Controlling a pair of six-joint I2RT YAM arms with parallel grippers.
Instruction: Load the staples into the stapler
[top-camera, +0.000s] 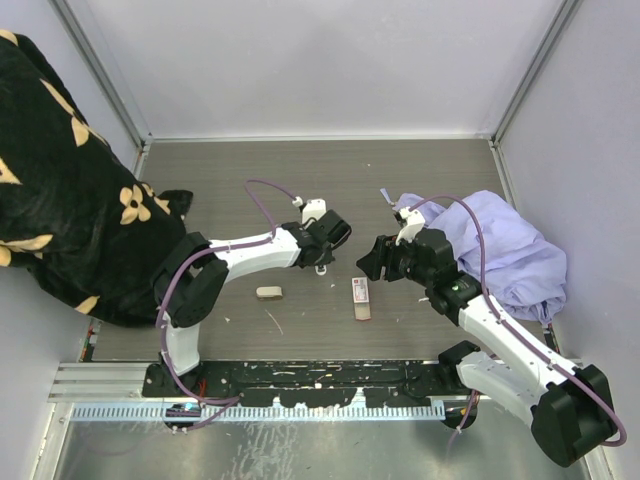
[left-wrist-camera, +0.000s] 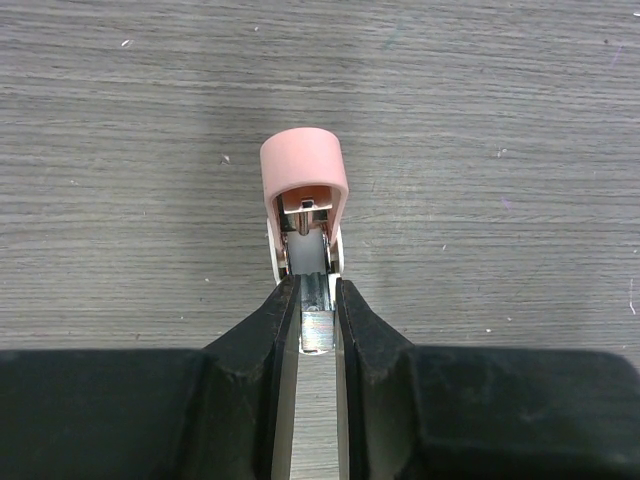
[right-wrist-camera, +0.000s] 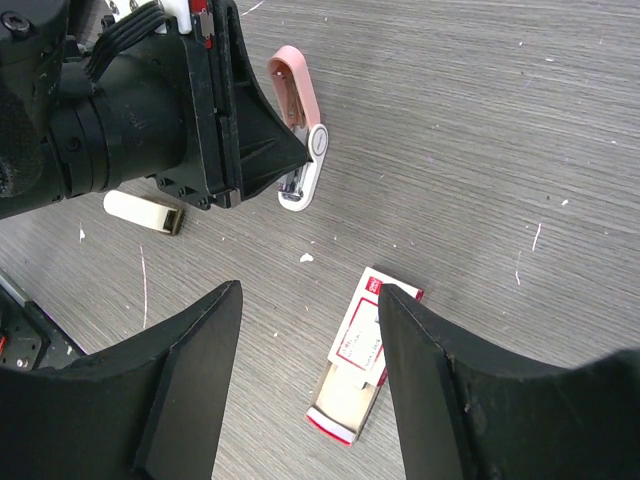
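The pink stapler (left-wrist-camera: 304, 160) stands on the table with its top swung up, its metal channel bared towards my left gripper. Between that gripper's narrowly spaced fingertips shows a short light silver staple strip (left-wrist-camera: 315, 292), over the front part of the channel. Whether the strip touches the channel floor cannot be told. In the right wrist view the left fingers partly cover the stapler (right-wrist-camera: 315, 165). My right gripper is open and empty, above and beside the white staple box (right-wrist-camera: 360, 335) with red trim, which lies partly slid open.
A small cream block (right-wrist-camera: 140, 211) lies left of the staple box. Lavender cloth (top-camera: 510, 250) is heaped at the right, and a dark flowered cloth (top-camera: 80, 190) fills the left side. The table's back part is clear.
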